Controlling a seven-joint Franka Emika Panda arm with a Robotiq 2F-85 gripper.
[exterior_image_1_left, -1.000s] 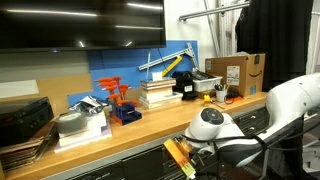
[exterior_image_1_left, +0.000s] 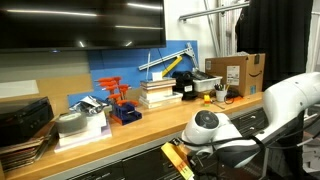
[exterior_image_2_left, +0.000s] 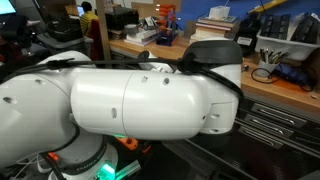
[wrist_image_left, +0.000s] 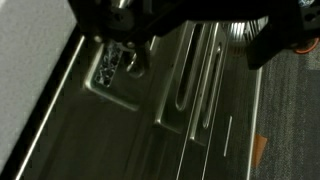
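The arm's white and black wrist (exterior_image_1_left: 205, 125) is low in front of the wooden bench in exterior view 1, with an orange and yellow part (exterior_image_1_left: 178, 160) at its hand end. In the wrist view, my gripper looks open, its dark fingers (wrist_image_left: 265, 45) spread well apart with nothing visible between them. Beyond them lies a dark, shiny cabinet front (wrist_image_left: 90, 135) with long recessed slots. Drawer fronts (exterior_image_2_left: 270, 130) also show under the bench in exterior view 2, where the white arm hides the gripper. Contact with the cabinet cannot be judged.
On the wooden bench top (exterior_image_1_left: 150, 128) stand red-and-blue racks (exterior_image_1_left: 122, 105), stacked books (exterior_image_1_left: 158, 93), a cardboard box (exterior_image_1_left: 238, 73) and a bin (exterior_image_2_left: 285, 45). Grey carpet (wrist_image_left: 290, 120) borders the cabinet in the wrist view.
In exterior view 1 the wrist and its orange hand end have sunk slightly and shifted a little left. Objects on the bench look unmoved.
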